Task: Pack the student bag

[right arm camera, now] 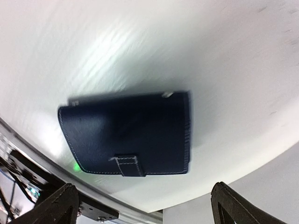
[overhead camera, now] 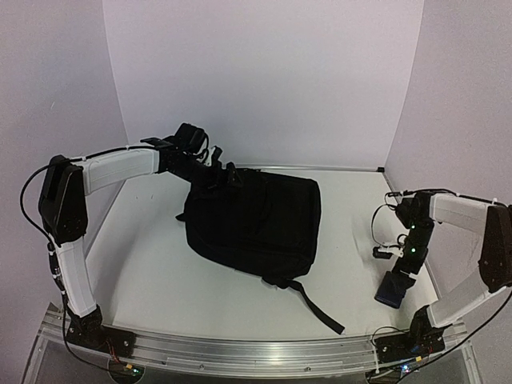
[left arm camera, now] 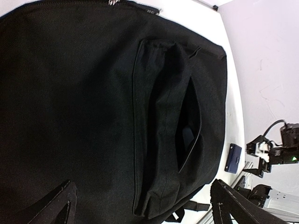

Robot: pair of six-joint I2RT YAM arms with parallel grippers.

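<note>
A black bag (overhead camera: 276, 228) lies flat in the middle of the table, its strap trailing toward the front. In the left wrist view a pocket of the bag (left arm camera: 163, 126) gapes, with something dark bluish just visible inside. My left gripper hovers over the bag, open, its fingers wide apart and empty. Toward the front right lies a dark blue notebook (right arm camera: 131, 140) with a clasp tab. Above it hangs my right gripper, open, nothing between its fingers; in the top view it partly covers the notebook (overhead camera: 390, 290).
A metal rail (overhead camera: 256, 350) runs along the table's front edge, close to the notebook. The right wall (overhead camera: 456, 136) rises beside the right arm. Bare white table (overhead camera: 348, 240) lies between the bag and the notebook.
</note>
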